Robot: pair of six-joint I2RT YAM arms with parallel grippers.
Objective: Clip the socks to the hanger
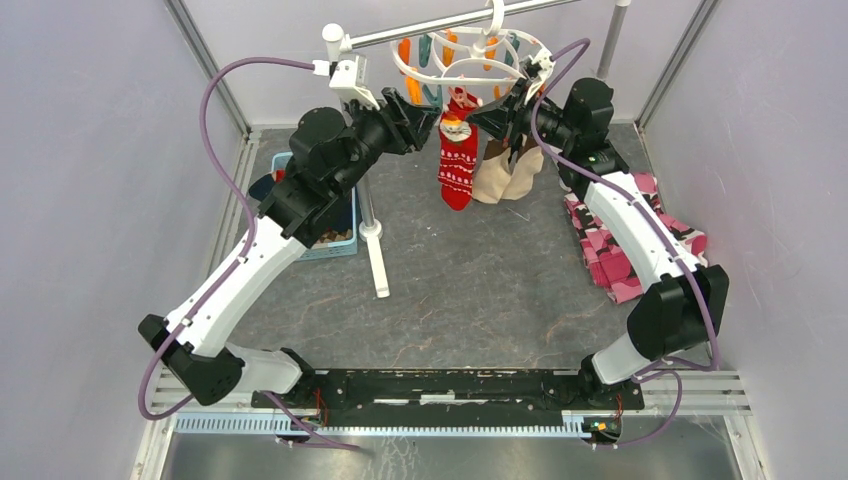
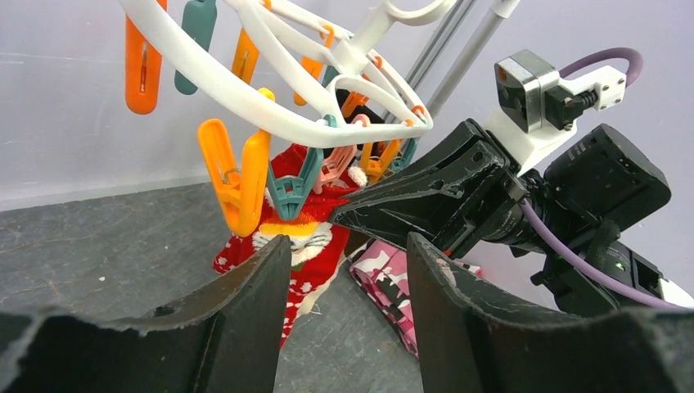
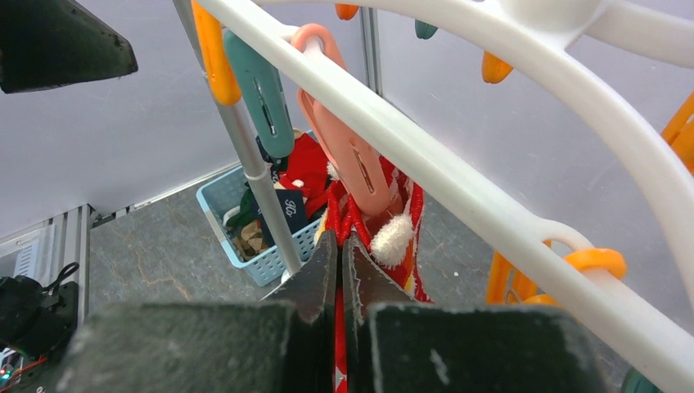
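The red patterned sock (image 1: 458, 168) hangs below the front rim of the white round hanger (image 2: 217, 86), its cuff up near the clips. My right gripper is shut on the red cuff, just beneath a pink clip (image 3: 353, 155). That clip's lower end overlaps the cuff; whether it grips the cloth I cannot tell. In the left wrist view a green clip (image 2: 288, 190) and an orange clip (image 2: 245, 184) hang beside it. My left gripper stands open in front of the sock, its fingers apart with nothing held between them.
A beige item (image 1: 508, 178) hangs behind my right gripper. On the floor at right lies pink patterned cloth (image 1: 625, 245). The blue basket (image 3: 214, 228) with more clothing stands at left, near the stand's pole (image 1: 366, 205). Open floor lies in front.
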